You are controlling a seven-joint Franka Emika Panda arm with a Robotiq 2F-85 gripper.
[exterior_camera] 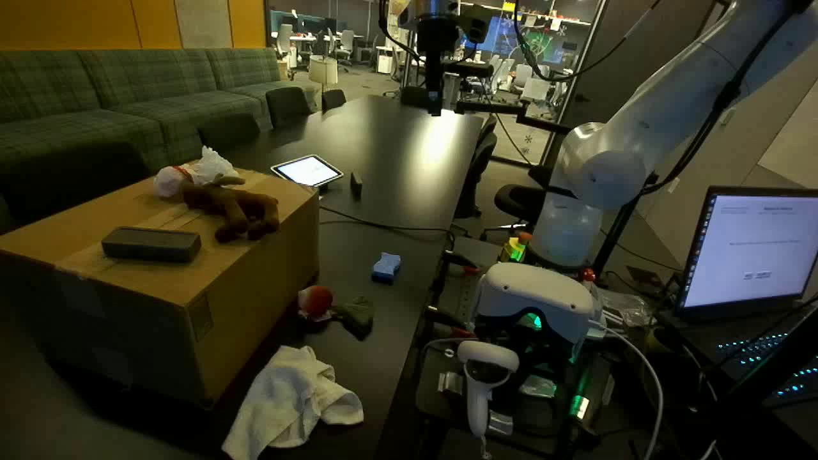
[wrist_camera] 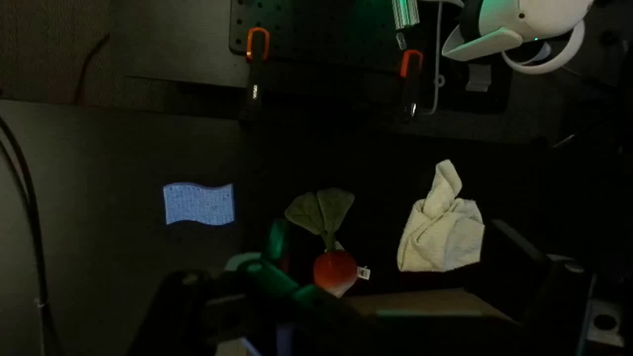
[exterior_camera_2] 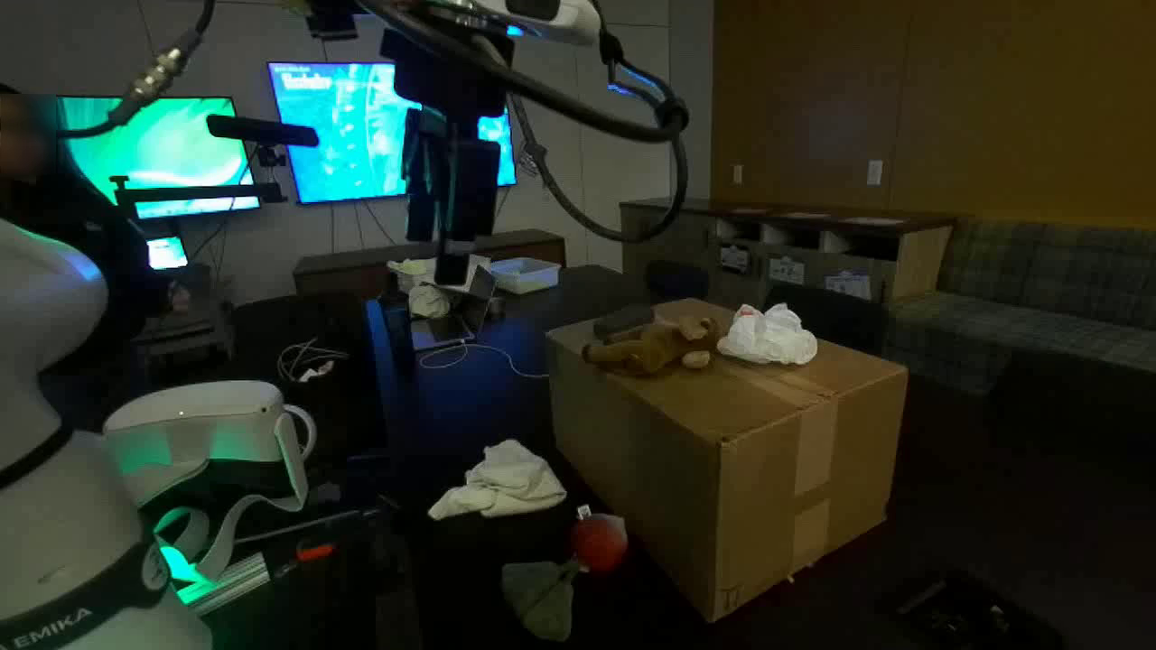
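Observation:
High above the dark table, my gripper points downward; its fingers stand wide apart in the wrist view, with nothing held between them. Exterior view 2 also shows the gripper (exterior_camera_2: 450, 260) in the air, clear of everything. On the table lie a blue sponge (exterior_camera: 386, 267), a plush radish (wrist_camera: 336, 270) with green leaves, and a crumpled cream towel (wrist_camera: 442, 234). A brown plush toy (exterior_camera: 234, 206), a dark grey oblong case (exterior_camera: 152, 245) and a white plastic bag (exterior_camera_2: 769, 335) rest on top of the cardboard box (exterior_camera: 253, 322).
The large box takes up one side of the table. A lit tablet (exterior_camera: 308, 170) and a small dark block (exterior_camera: 356, 184) lie beyond it, near a black cable (exterior_camera: 383, 225). Clamps (wrist_camera: 255, 71) and a white headset (exterior_camera: 537, 299) sit by the robot base. The far table holds a laptop and white bins.

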